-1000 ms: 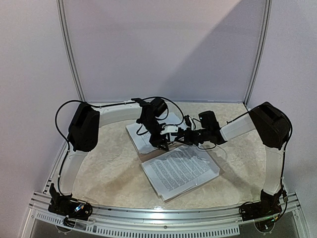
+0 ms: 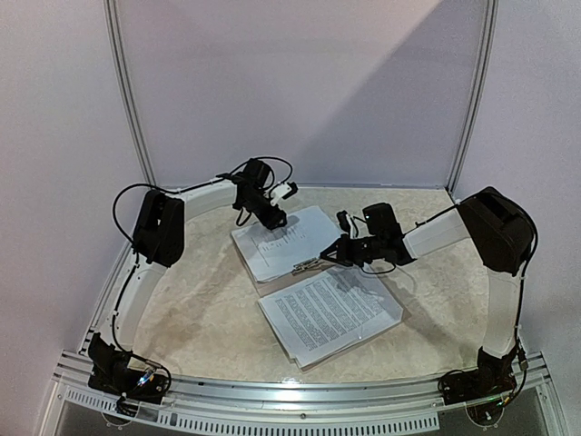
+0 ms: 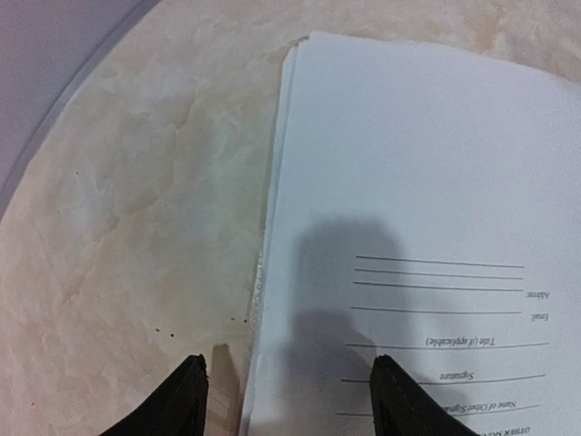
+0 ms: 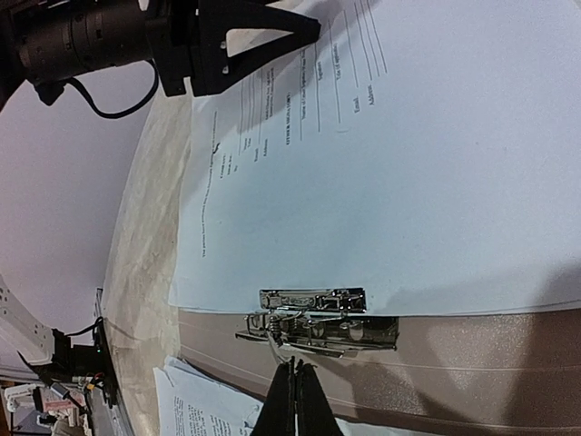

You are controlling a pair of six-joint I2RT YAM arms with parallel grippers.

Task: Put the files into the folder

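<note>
The brown folder [image 4: 472, 354] lies spread on the table, its metal clip [image 4: 318, 331] along the spine. White sheets with form lines [image 2: 272, 245] cover its far half, their edge at the clip. On the near half is a stack of printed sheets [image 2: 331, 313]. My left gripper is partly open above the edge of the far sheets, one finger outside that edge and one over the paper, nothing visible between them. At the clip, the right gripper has its fingers together by the clip's lever. Whether they pinch the lever is unclear.
Bare table [image 2: 204, 300] lies to the left of the folder and also at the right. A wall [image 2: 309, 100] rises behind the table. Both arms reach over the folder, with the left gripper at the edge of the far sheets.
My left gripper has gone from the clip to the far edge of the far sheets. The right arm and the papers look unmoved.
</note>
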